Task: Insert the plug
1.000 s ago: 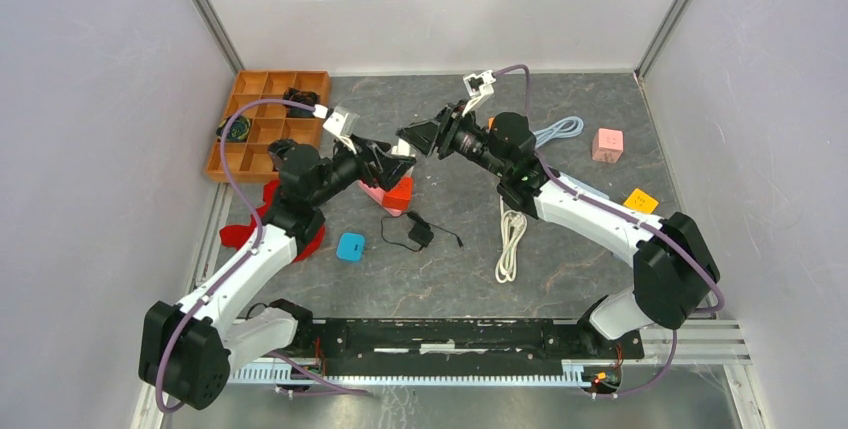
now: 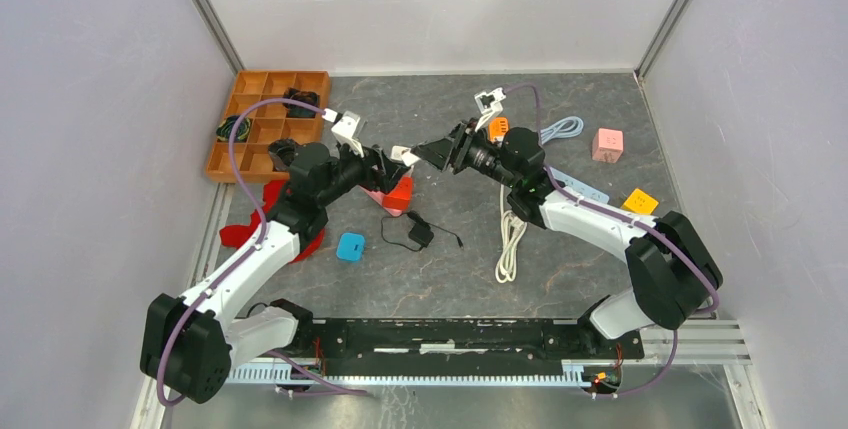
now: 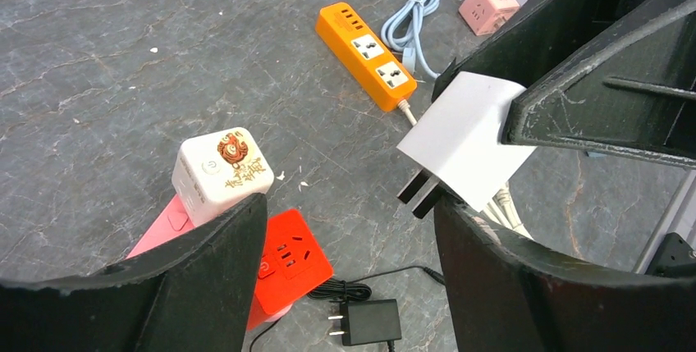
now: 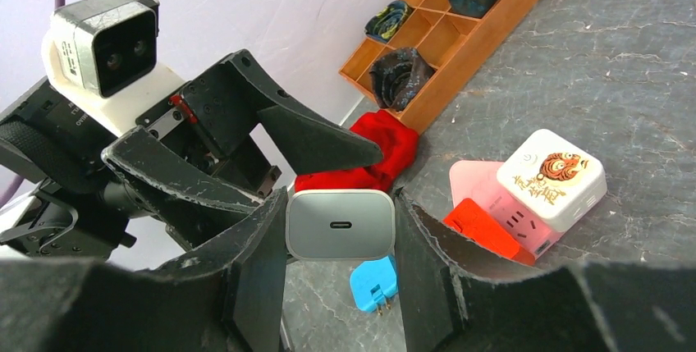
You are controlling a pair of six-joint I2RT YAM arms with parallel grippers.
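Note:
My right gripper is shut on a white plug [image 3: 464, 139], its grey end facing the right wrist camera, its two prongs showing in the left wrist view. My left gripper stands open just below and beside the plug, nothing between its fingers. Beneath lie a red socket block [image 3: 291, 262], a white printed cube [image 3: 222, 171] and a pink strip [image 4: 476, 180].
An orange power strip [image 3: 361, 55], pink cube [image 2: 607, 145], coiled cables [image 2: 508, 249], black adapter [image 3: 369, 322] and blue plug [image 2: 350, 247] lie around. A wooden divided box [image 2: 222, 157] and red cloth [image 4: 361, 163] are at left.
My right arm has shifted right and slightly toward the front with the plug. The left gripper has moved slightly, staying near the plug.

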